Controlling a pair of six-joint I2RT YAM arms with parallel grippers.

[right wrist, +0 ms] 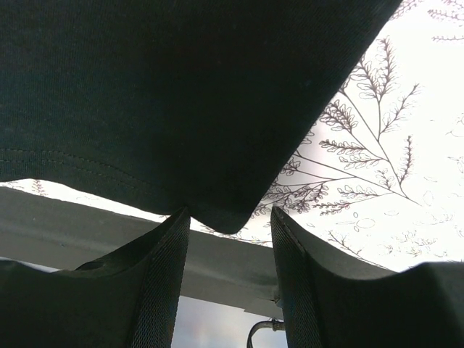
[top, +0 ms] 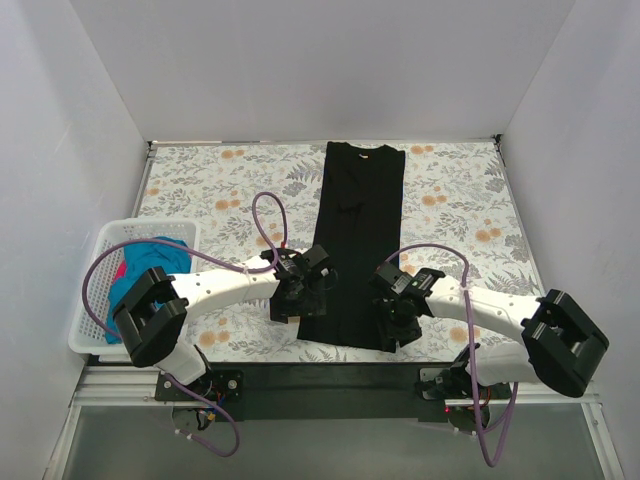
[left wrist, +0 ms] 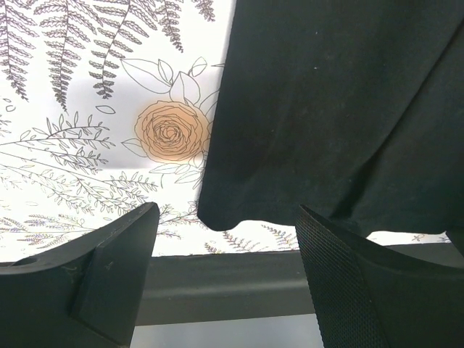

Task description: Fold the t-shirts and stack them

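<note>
A black t-shirt (top: 362,215) lies lengthwise on the table as a long narrow strip, its collar at the back and its hem at the front edge. Over the hem's left corner, my left gripper is open; that corner (left wrist: 217,214) shows between its spread fingers, not gripped. Above the right corner stands my right gripper, also open, with the shirt's corner (right wrist: 228,217) between its fingertips and free of them. In the top view both grippers cover parts of the shirt's lower half.
A white basket (top: 90,290) with blue cloth (top: 150,262) and a bit of red stands at the left, beside the left arm. Bare flowered tablecloth (top: 240,185) lies on both sides of the shirt. A dark table edge (top: 330,375) runs along the front.
</note>
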